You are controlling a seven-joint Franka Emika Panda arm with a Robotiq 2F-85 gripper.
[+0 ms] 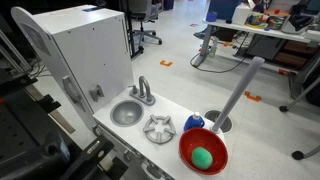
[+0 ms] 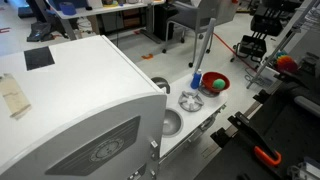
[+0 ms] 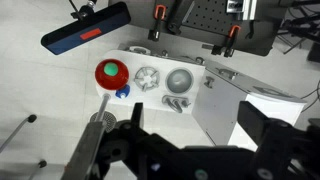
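Observation:
My gripper fills the lower part of the wrist view, its dark fingers spread wide with nothing between them. Beyond them lies a white toy kitchen counter with a round metal sink [image 3: 180,80], a faucet [image 1: 146,90] and a grey burner [image 1: 159,128]. At the counter's end sits a red bowl [image 1: 203,151] holding a green round object [image 1: 202,158]. Close beside the bowl is a small blue item [image 1: 194,121], its exact kind unclear. The gripper cannot be made out in either exterior view.
A tall white cabinet [image 1: 91,55] with a handle stands at the sink end. A pale upright post [image 1: 236,95] rises near the bowl. Along the dark table edge is a clamp with an orange handle [image 2: 267,157]. Open floor [image 1: 270,130] lies beyond the bowl.

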